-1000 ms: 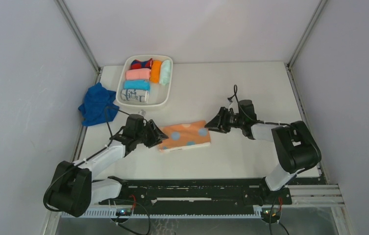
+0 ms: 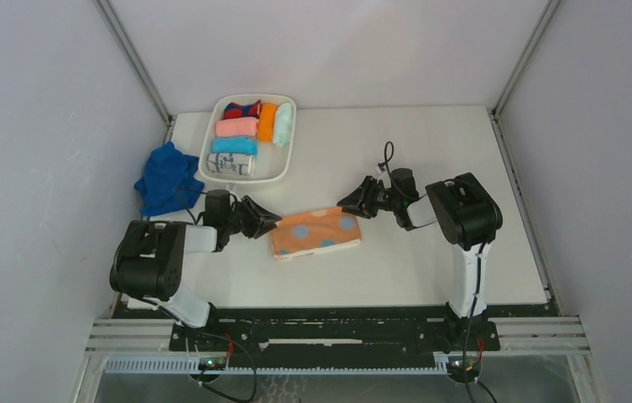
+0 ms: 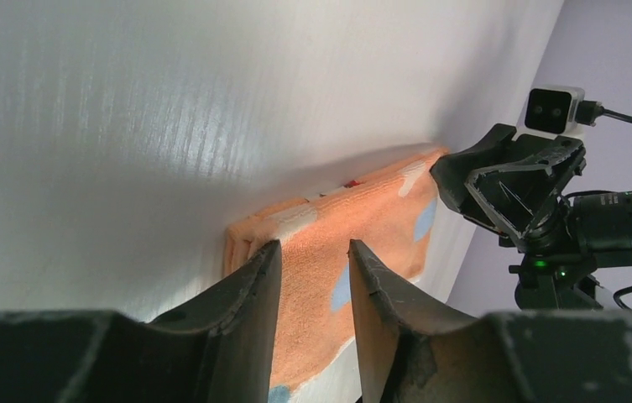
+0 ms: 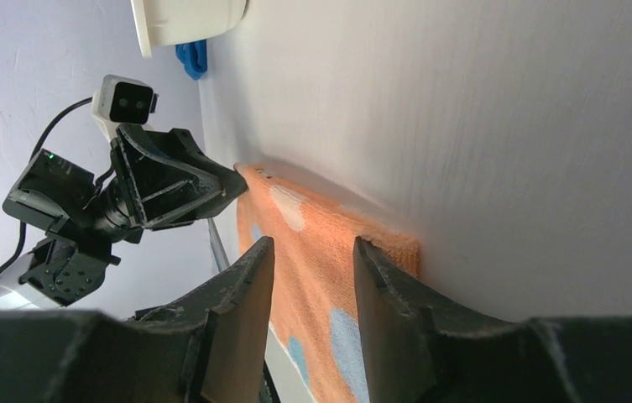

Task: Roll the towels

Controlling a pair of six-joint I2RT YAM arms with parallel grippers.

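An orange towel [image 2: 316, 232] with blue and white dots lies folded flat in the middle of the table, its long side running left to right. My left gripper [image 2: 276, 222] is at its far left corner, and my right gripper [image 2: 342, 208] at its far right corner. In the left wrist view, the towel's folded edge [image 3: 291, 220] shows between parted fingers. The right wrist view likewise has the towel's far edge [image 4: 383, 237] between spaced fingers. Both fingers are part open, with a gap around the cloth.
A white bin [image 2: 289, 155] with several rolled towels stands at the back left. A crumpled blue towel [image 2: 167, 180] lies left of it. Table surface [image 2: 430, 277] is free in front and to the right.
The right gripper has come back and down, and a little left, to the towel's far edge. My left gripper shifted back and left to the corner. The towel's far edge looks slightly disturbed.
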